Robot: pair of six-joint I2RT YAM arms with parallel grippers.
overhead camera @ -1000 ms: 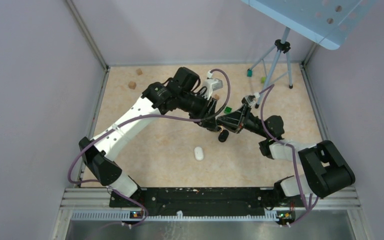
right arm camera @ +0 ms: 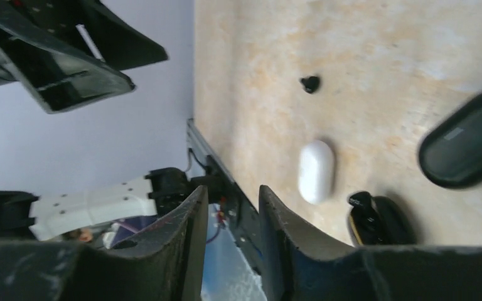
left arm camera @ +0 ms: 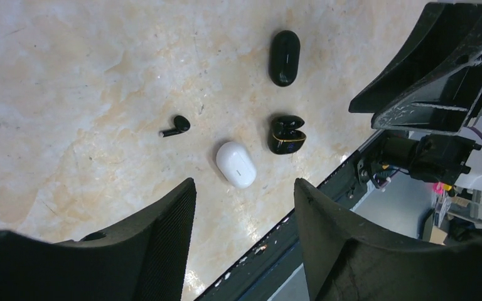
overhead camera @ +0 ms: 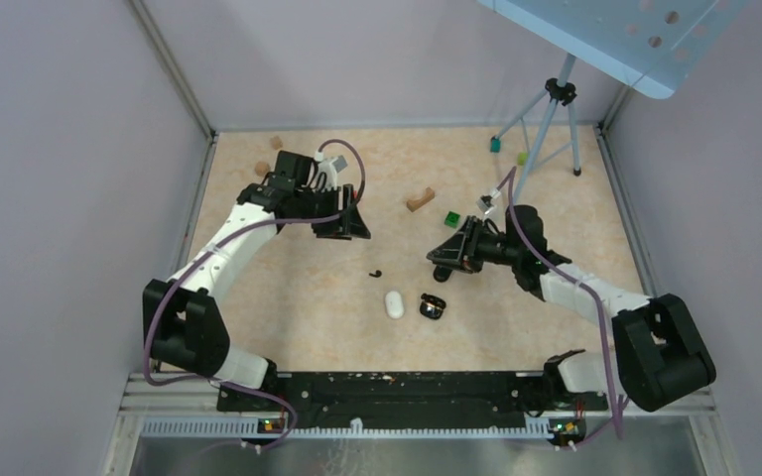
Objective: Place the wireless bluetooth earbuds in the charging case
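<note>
A black earbud lies alone on the table, left of a white rounded case. Right of that case sits a small black glossy object with a gold band, apparently the open charging case; whether an earbud is in it cannot be told. A black oval lies farther back, near my right gripper. My left gripper is raised above the table, open with nothing between its fingers. My right gripper hovers near the black oval, its fingertips apart with nothing visible between them.
Wooden blocks and green blocks lie toward the back. A tripod stands at the back right. The left of the table is mostly clear.
My left gripper has pulled away to the left. The gold-banded black object now rests on the table, and the single earbud lies apart. The right arm has shifted slightly.
</note>
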